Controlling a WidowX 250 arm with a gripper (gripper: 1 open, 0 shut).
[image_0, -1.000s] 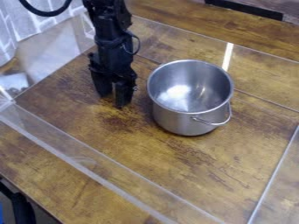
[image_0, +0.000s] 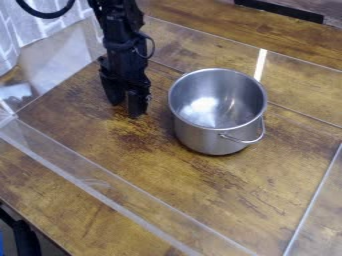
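The black robot arm reaches down from the top of the view, its gripper (image_0: 127, 100) low over the wooden table, left of a large stainless steel pot (image_0: 214, 110) with a wire handle on its front right. The dark fingers stand a little apart, open and holding nothing.
Clear plastic walls (image_0: 127, 210) edge the wooden work area (image_0: 160, 190) on the left, front and right. The front and right parts of the table are bare. A dark object sits at the lower left corner.
The gripper has shifted very slightly to the left. The pot stands where it was.
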